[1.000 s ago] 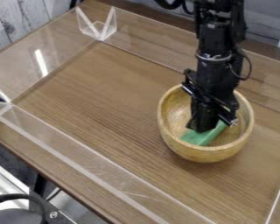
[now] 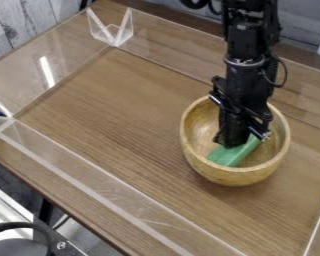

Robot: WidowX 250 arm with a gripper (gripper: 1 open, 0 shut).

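A wooden bowl [image 2: 210,170] sits on the wooden table at right of centre. A green object [image 2: 231,155] lies inside it, slanting toward the right. My black gripper [image 2: 232,136] reaches down from the top into the bowl, at the upper end of the green object. It looks shut; whether anything is between its fingers is hidden by the dark wiring and bodywork.
The wooden table [image 2: 96,120] is clear to the left of the bowl. A small clear plastic piece [image 2: 111,30] stands at the back left. Black equipment [image 2: 23,240] sits at the lower left corner, beyond the table edge.
My gripper has shifted very slightly within the bowl; the bowl and green object look almost unchanged.
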